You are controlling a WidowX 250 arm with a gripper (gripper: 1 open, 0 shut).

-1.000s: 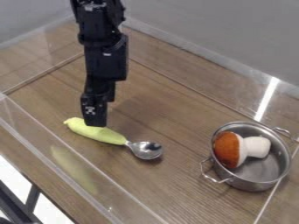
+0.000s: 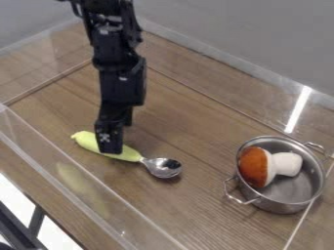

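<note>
My black gripper [image 2: 109, 137] hangs low over the spoon's pale green handle, its tips at or just above the handle. Whether the fingers are open or shut on it is hard to tell. The spoon [image 2: 162, 167] lies on the wooden table, its metal bowl to the right and its green handle running to the upper left, partly hidden by the gripper.
A metal pot [image 2: 290, 194] with two handles stands at the right, holding an orange-red item [image 2: 255, 168] and a white piece [image 2: 288, 165]. Clear walls edge the table at the back and front left. The table's middle is free.
My gripper has come down and slightly forward onto the spoon's handle. The spoon and the pot look unmoved.
</note>
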